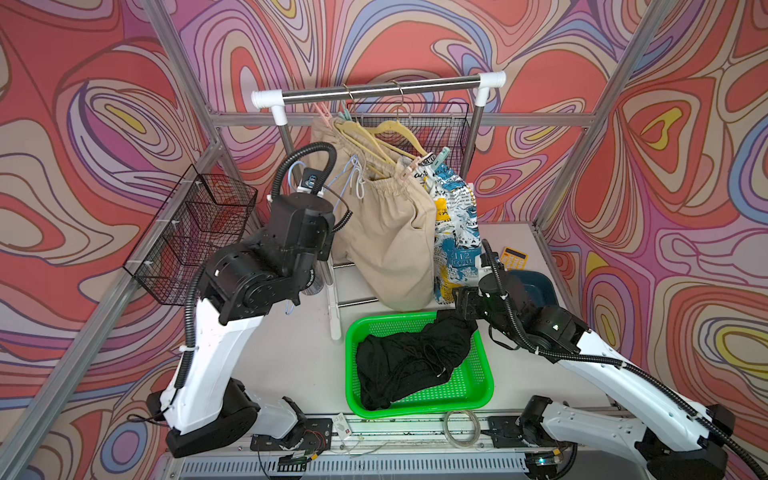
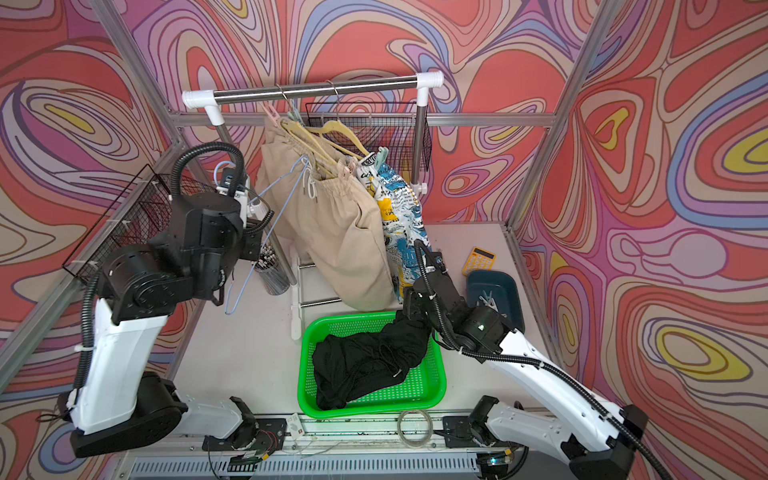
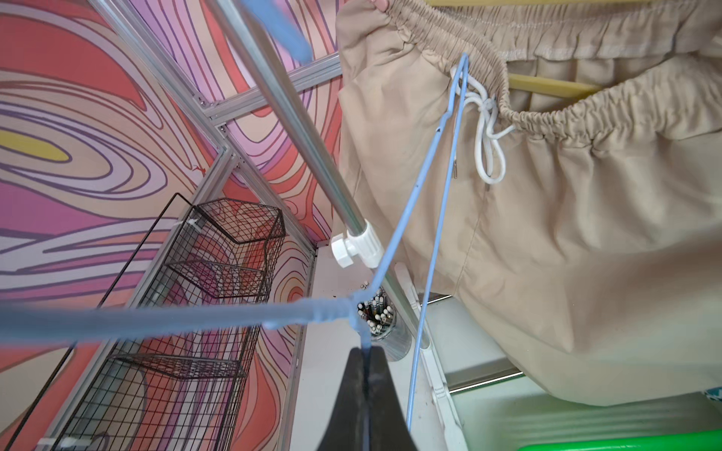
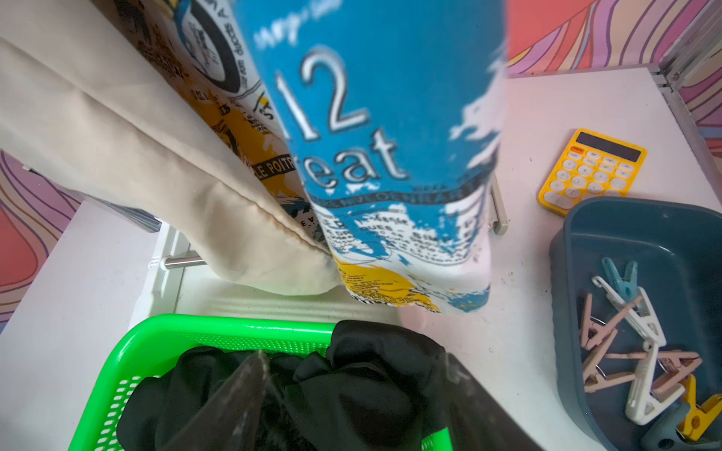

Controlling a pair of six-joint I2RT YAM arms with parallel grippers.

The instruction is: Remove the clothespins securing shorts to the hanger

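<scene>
Beige shorts (image 1: pixel 392 232) hang from a yellow hanger (image 1: pixel 361 137), with a pink clothespin (image 1: pixel 323 113) at the left of the waistband and another pink clothespin (image 2: pixel 346 166) at the right. Behind them hang patterned shorts (image 1: pixel 454 216), with a green clothespin (image 1: pixel 441 157). One arm of a thin blue hanger (image 3: pixel 438 233), just beside the twisted neck, is between the fingertips of my left gripper, which is shut on it. One hanger corner overlaps the shorts' white drawstring (image 3: pixel 487 139); contact is unclear. My right gripper is open above black fabric (image 4: pixel 361 406), below the patterned shorts.
The black garment lies in a green basket (image 1: pixel 352 368) under the rack. At the right, a dark blue bin (image 4: pixel 654 218) contains loose clothespins beside a yellow calculator (image 4: pixel 592 171). Left are a rack post (image 3: pixel 301 124), a pen cup (image 2: pixel 273 278) and wire baskets (image 3: pixel 203 278).
</scene>
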